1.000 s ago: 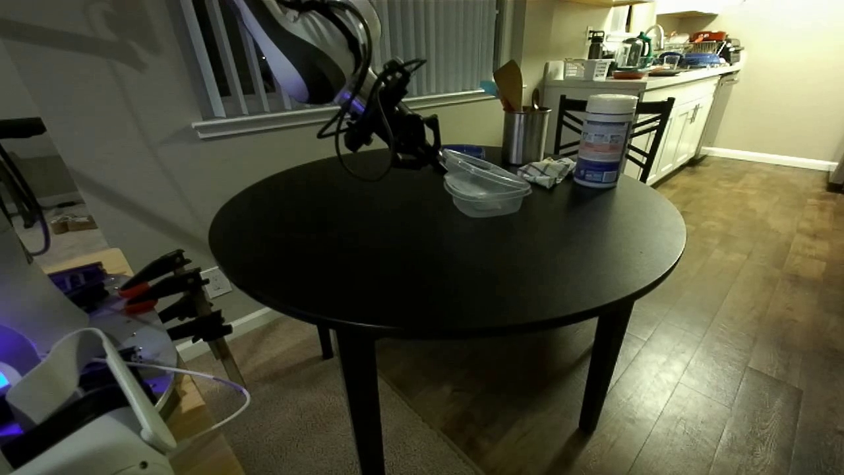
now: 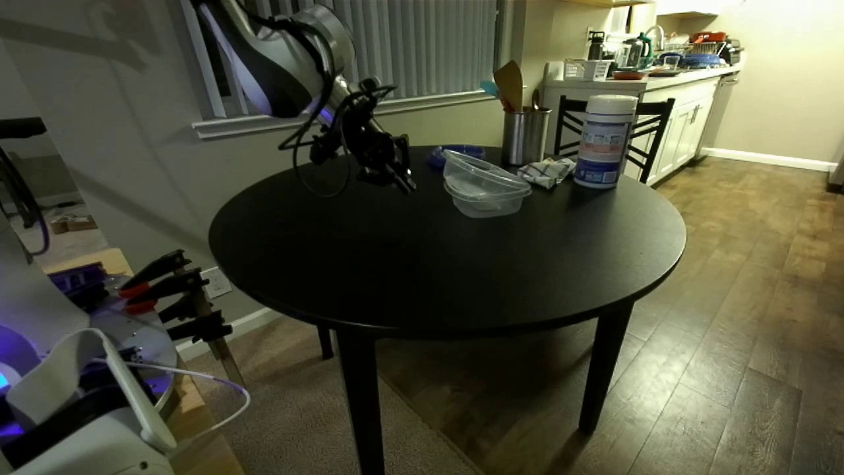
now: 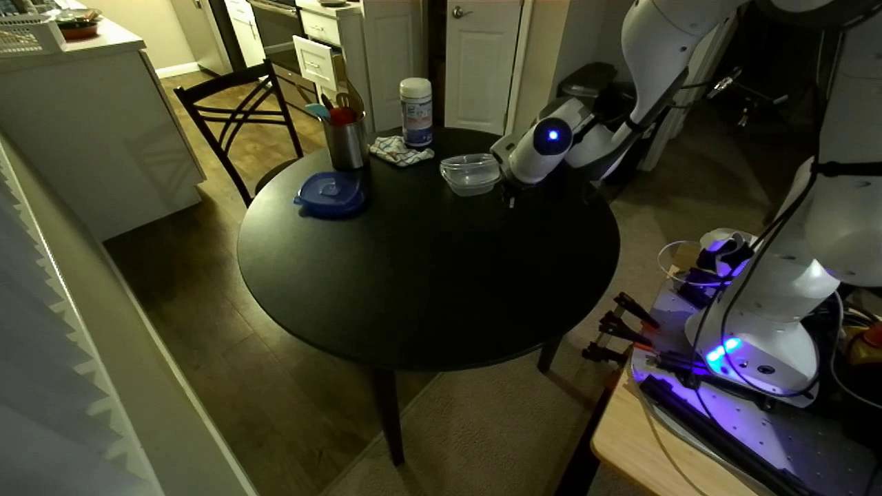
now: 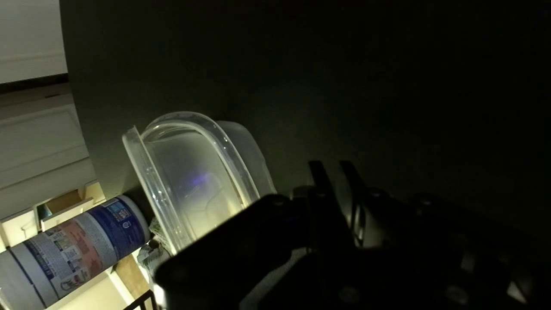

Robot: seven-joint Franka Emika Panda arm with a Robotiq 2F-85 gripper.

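Note:
On the black round table stands a clear plastic container [image 2: 484,204], with a second clear rimmed piece [image 2: 484,175] resting tilted on it. In the wrist view the clear container [image 4: 245,155] and the tilted piece [image 4: 191,170] lie left of my fingers, apart from them. My gripper [image 2: 409,185] hangs low over the table, to the left of the container in exterior view 1. A narrow gap separates the dark fingers [image 4: 321,178], and nothing shows between them. In exterior view 2 the arm largely hides the gripper.
A blue-lidded dish [image 3: 331,195], a steel utensil holder [image 3: 344,140], a checked cloth [image 3: 400,151] and a wipes canister [image 3: 417,113] stand around the container. The black table [image 3: 430,289] has wide free room on the window side.
My gripper has moved left and slightly down in exterior view 1, away from the clear container. The container and its tilted top piece look unmoved.

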